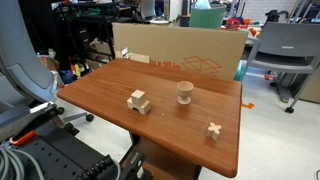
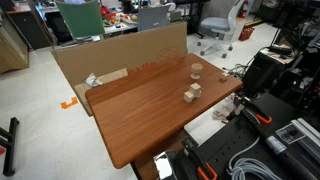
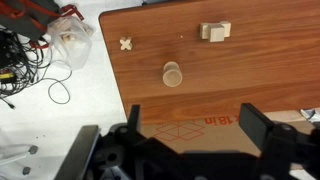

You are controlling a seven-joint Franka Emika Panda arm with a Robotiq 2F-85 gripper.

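Observation:
High above the wooden table (image 3: 205,85), my gripper hangs open, its dark fingers spread along the bottom of the wrist view with nothing between them. A small pale cup (image 1: 185,92) stands on the table; the wrist view looks down on this cup (image 3: 172,74). Toward the front edge lie light wooden blocks (image 1: 138,102), one resting on another, also visible as blocks (image 3: 215,32) from the wrist. Near a table corner is a small cross-shaped wooden piece (image 1: 214,130), seen from above as a cross (image 3: 126,44). All three sit apart from one another.
An upright cardboard panel (image 1: 180,55) lines the table's back edge. A grey chair (image 1: 285,45) stands on the floor beyond. Cables (image 2: 250,165) lie beside the robot's base. Much of the tabletop (image 2: 140,110) is bare.

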